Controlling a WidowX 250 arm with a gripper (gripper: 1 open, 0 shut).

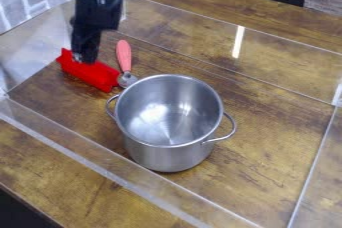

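Note:
The black gripper (88,48) hangs at the upper left, just above a red object (88,70) that lies on the wooden table at the left. It looks shut, with nothing visible between its fingers, though it is blurred. A utensil with a pink-red handle (123,54) lies to the right of the red object, its lower end near the rim of a steel pot (168,140). The pot has two side handles and stands at the centre, empty.
Clear plastic panels (30,44) border the work area at the left and front. The wooden table (274,82) is clear at the back and right.

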